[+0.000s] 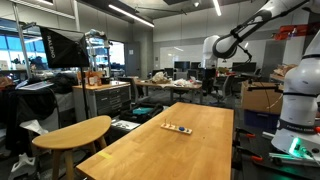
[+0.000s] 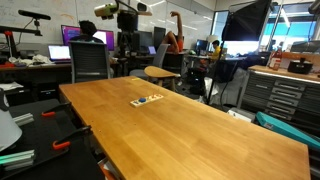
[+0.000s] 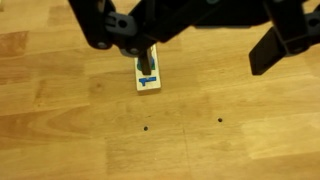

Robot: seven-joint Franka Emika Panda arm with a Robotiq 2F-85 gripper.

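Note:
A small pale wooden board (image 2: 147, 100) with blue pieces on it lies flat on the wooden table (image 2: 200, 125). In exterior view 1 the same board (image 1: 178, 128) sits near the middle of the tabletop. From the wrist view, one end of the board (image 3: 149, 83) shows with a blue mark; its other end is hidden behind a dark finger. My gripper is open, its two dark fingers wide apart with bare table and part of the board showing between them. It hangs well above the table, apart from the board.
Most of the tabletop around the board is clear. A round wooden table (image 1: 72, 134) stands off to the left in exterior view 1. Black chairs (image 2: 90, 60) and desks with monitors lie beyond the far edge.

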